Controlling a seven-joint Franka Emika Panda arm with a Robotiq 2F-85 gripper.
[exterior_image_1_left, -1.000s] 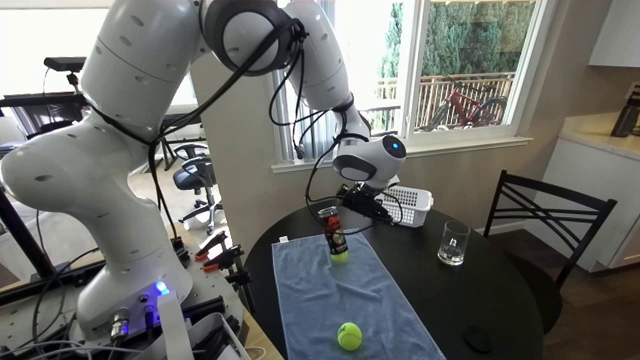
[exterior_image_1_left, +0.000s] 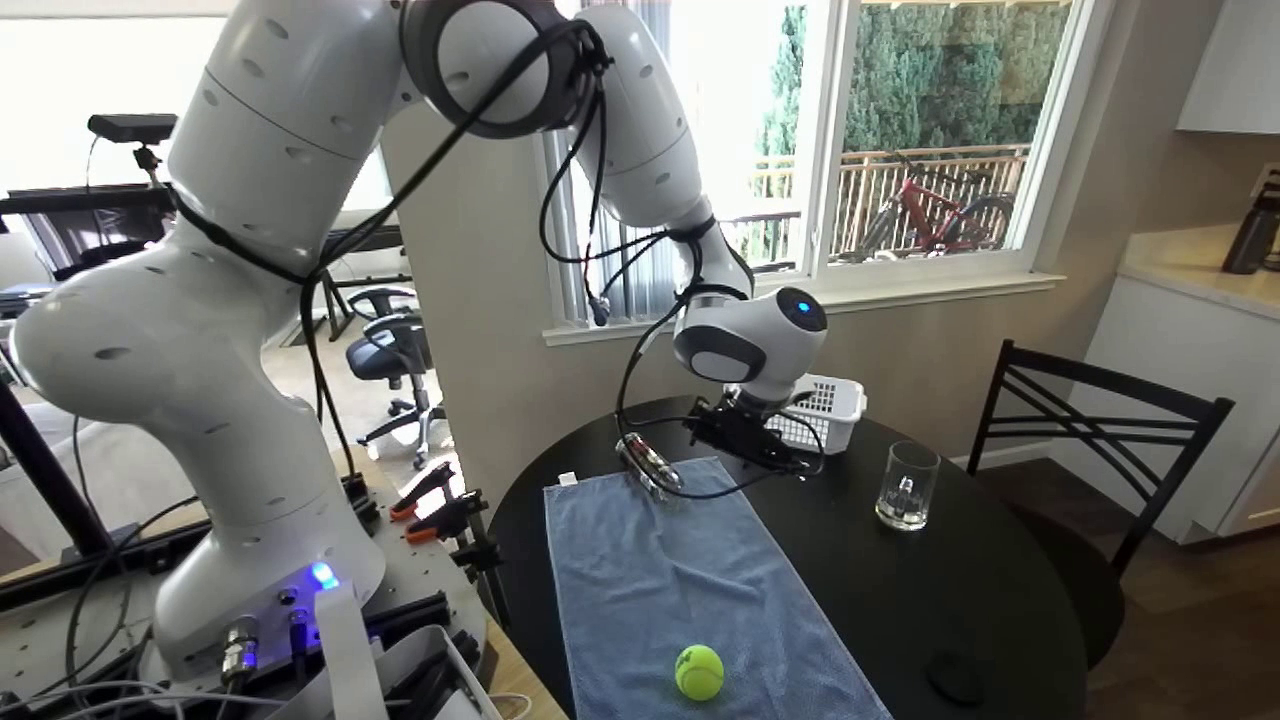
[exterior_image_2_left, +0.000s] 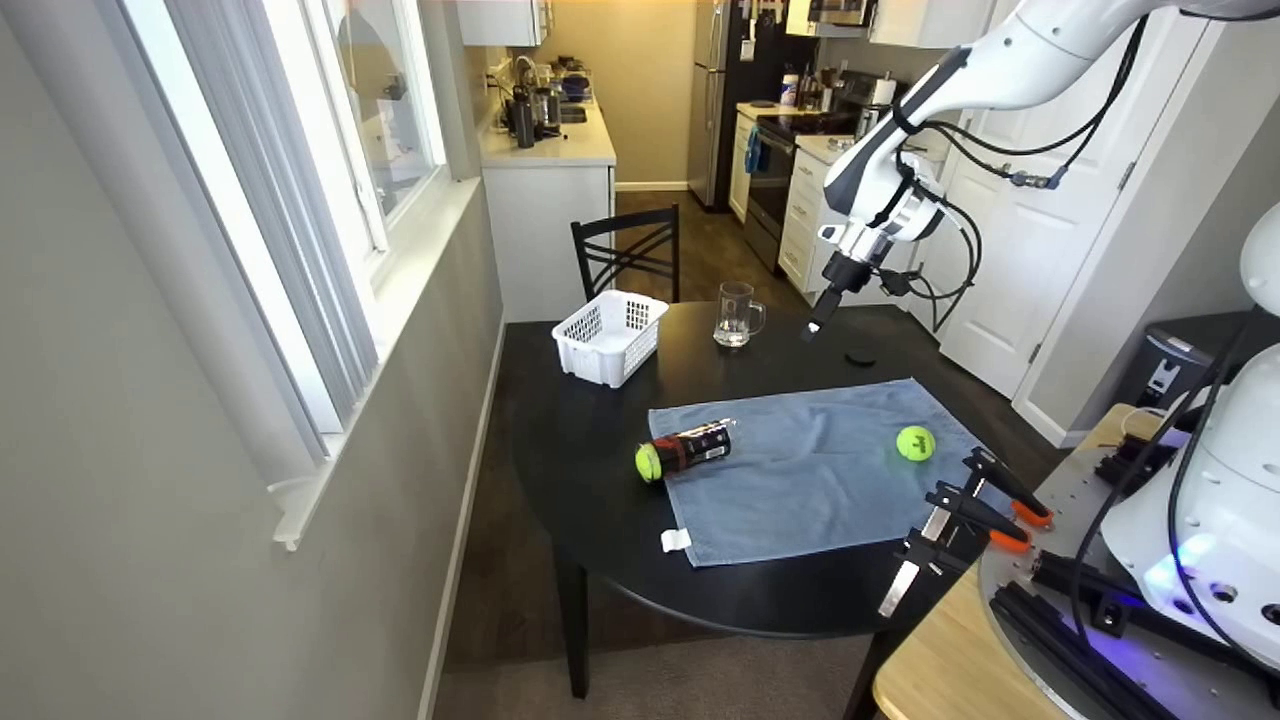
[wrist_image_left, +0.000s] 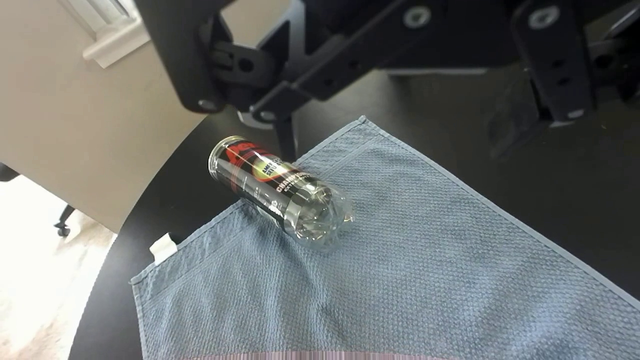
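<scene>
The tennis ball can (wrist_image_left: 273, 186), clear with a black and red label, lies on its side at the towel's end. Its clear end rests on the blue towel (wrist_image_left: 390, 258); the metal-rimmed end reaches past the edge. In exterior view 2, a yellow-green ball shows at that outer end of the can (exterior_image_2_left: 690, 450). Farther along the towel sits a loose tennis ball (exterior_image_2_left: 915, 443). My gripper is open with nothing between its fingers. It hangs above the table, to the can's right in exterior view 1, apart from it.
A white basket (exterior_image_2_left: 609, 336) and a glass mug (exterior_image_2_left: 733, 318) stand on the black table beyond the towel. A small black disc (exterior_image_2_left: 860, 359) lies near the far edge. Clamps (exterior_image_2_left: 948, 516) grip the side by the robot's base. Bare table surrounds the mug.
The can stood upright, somewhat tilted, on the towel and now lies on its side. My gripper has moved slightly right and lower in exterior view 1. The loose ball has not moved.
</scene>
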